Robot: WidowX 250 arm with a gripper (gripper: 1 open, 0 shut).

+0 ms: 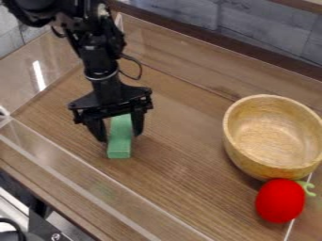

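Note:
My black gripper (116,126) hangs low over the left middle of the wooden table, its fingers around the upper part of a green block (120,144) that lies on the tabletop. The fingers look apart, one on either side of the block; whether they grip it I cannot tell.
A wooden bowl (269,136) is at the right, with a red tomato (280,200) below it near the right edge. The table (201,56) is clear at the back and front middle. A cable shows at the lower left corner.

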